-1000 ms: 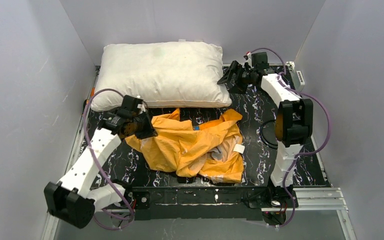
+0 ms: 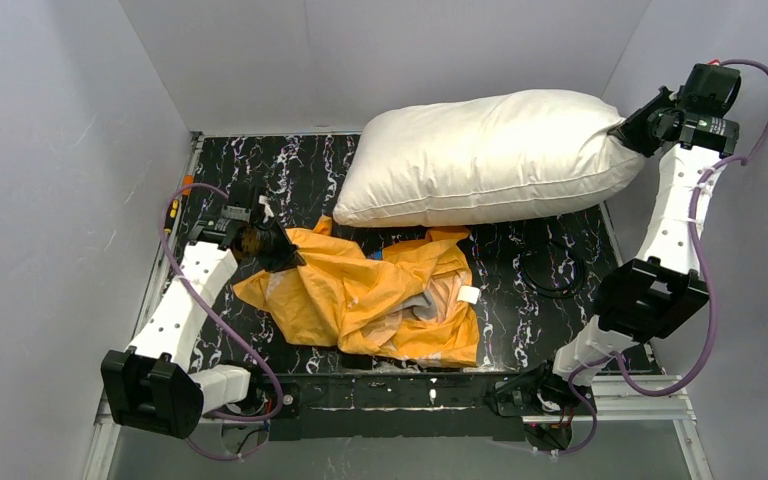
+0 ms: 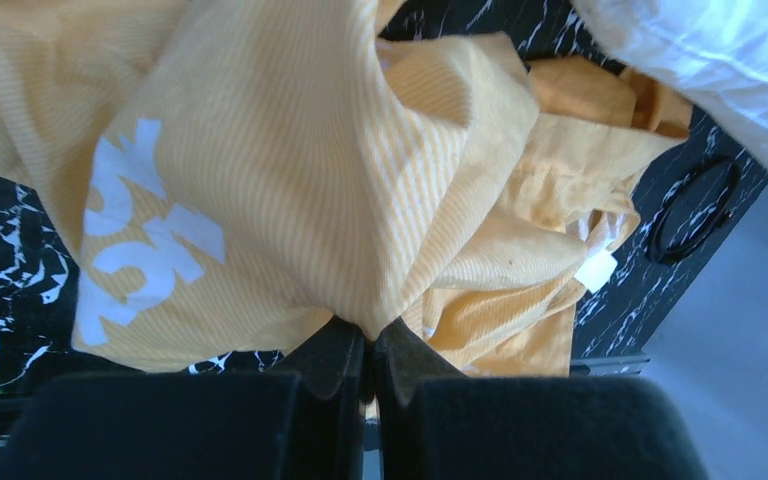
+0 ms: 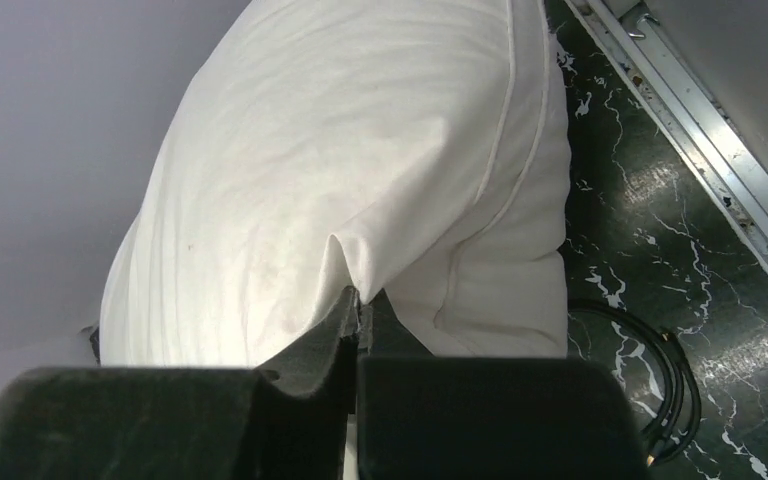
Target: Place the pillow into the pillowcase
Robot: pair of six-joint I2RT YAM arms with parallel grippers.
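The orange pillowcase (image 2: pixel 360 295) lies rumpled on the black table, its striped cloth (image 3: pixel 290 180) filling the left wrist view. My left gripper (image 2: pixel 290 258) is shut on a fold of it at its left part. The white pillow (image 2: pixel 480 155) is raised at the right end, where my right gripper (image 2: pixel 628 135) holds its corner high above the table's right side. In the right wrist view a pinched fold of the pillow (image 4: pixel 380 200) sits between the fingers.
A coiled black cable (image 2: pixel 550 280) lies on the right of the table (image 2: pixel 585 300). Grey walls enclose the back and both sides. The back left of the table is bare.
My right gripper has taken the pillow's corner and moved right and up, dragging the pillow rightward off the back left. The pillowcase and left gripper have shifted slightly left.
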